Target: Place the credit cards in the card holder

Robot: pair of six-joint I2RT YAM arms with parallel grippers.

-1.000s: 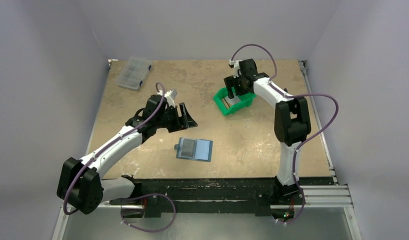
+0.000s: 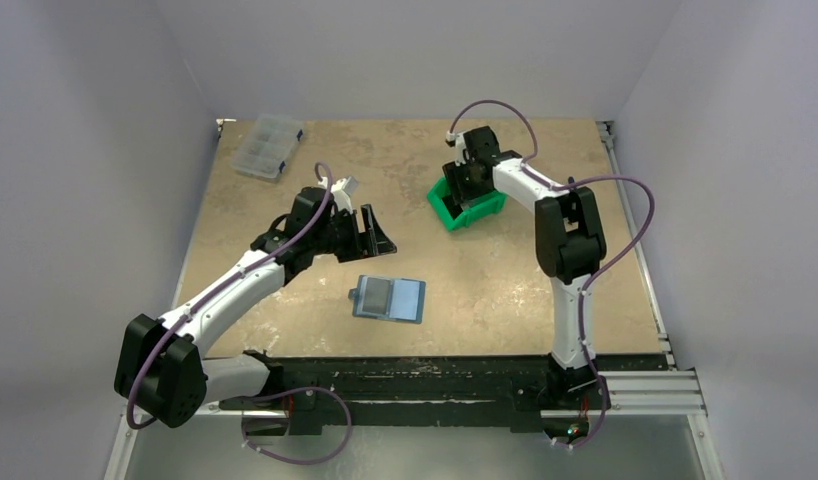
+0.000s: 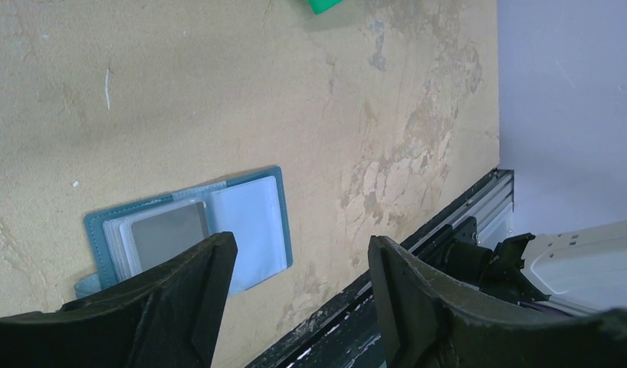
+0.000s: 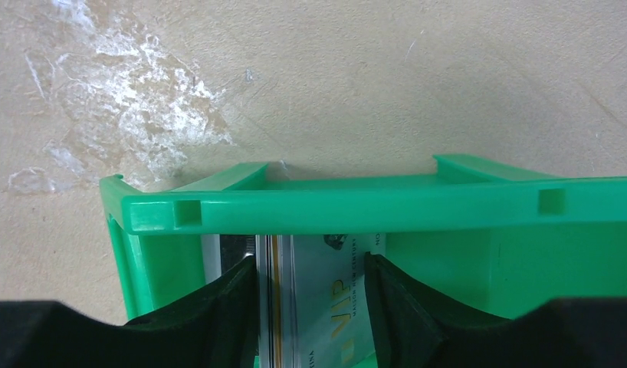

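Flat on the table at the front lies the blue card holder (image 2: 406, 299), opened out, with clear sleeves on its left half (image 3: 170, 234). Above and behind it my left gripper (image 2: 379, 231) hangs open and empty. The credit cards (image 4: 333, 299) lie tilted in a stack inside the green bin (image 4: 372, 211), the top one's printed face up; a dark card (image 4: 236, 249) shows at their left. My right gripper reaches into the bin, its fingers part open on either side of the stack. The fingers still stand apart, and whether both touch the cards I cannot tell.
A clear compartment box (image 2: 268, 146) stands at the back left. Table surface between the bin and the card holder is bare. The bin's green walls surround the right fingers closely.
My right gripper has moved left and down into the bin, its fingers now closer together around the cards. The left arm, holder and bin look nearly unchanged.
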